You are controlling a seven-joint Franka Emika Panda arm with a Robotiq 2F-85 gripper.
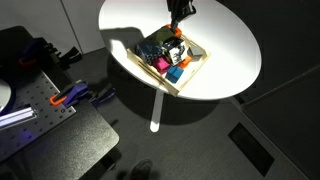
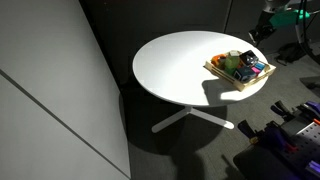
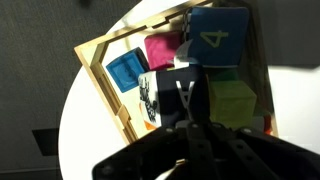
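Note:
A shallow wooden tray [image 1: 197, 76] on the white table is filled with toy blocks. In the wrist view there are a blue block marked 4 [image 3: 217, 36], a small blue block [image 3: 126, 70], a pink block [image 3: 162, 49], a dark block with a white picture [image 3: 149, 97] and a yellow-green block [image 3: 232, 103]. My gripper [image 1: 175, 22] is above the tray's far side in exterior view 1. It looks shut, and nothing can be made out between its fingers. The gripper's dark body hides part of the tray in the wrist view.
The round white table [image 2: 175, 60] has wide bare room left of the tray in exterior view 2. A dark bench [image 1: 75, 140] carrying tools stands apart from the table in exterior view 1. Dark floor [image 1: 210, 145] lies beyond the table's edge.

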